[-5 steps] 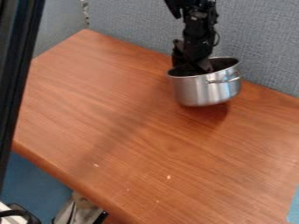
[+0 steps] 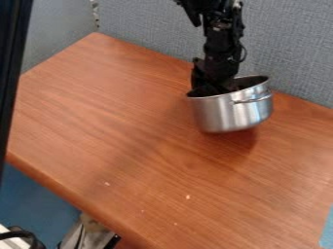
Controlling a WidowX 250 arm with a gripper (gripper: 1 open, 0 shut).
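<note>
A steel pot (image 2: 231,112) with a side handle is held tilted by my gripper over the wooden table (image 2: 130,156), toward the back right. My black gripper (image 2: 208,86) reaches down from the top of the camera view to the pot's left rear, its lower end at or inside the rim. The fingertips are hidden or too dark to tell apart, but they are shut on the pot, with its rim between them.
The left and front of the tabletop are clear. A grey partition (image 2: 293,49) runs behind the table. A dark post stands along the left edge of the view, and cables lie below the table at the lower left.
The pot sits slightly lower in the view than a second ago. My gripper has shifted a little lower in the view along with the pot, its dark lower part still showing over the pot's opening.
</note>
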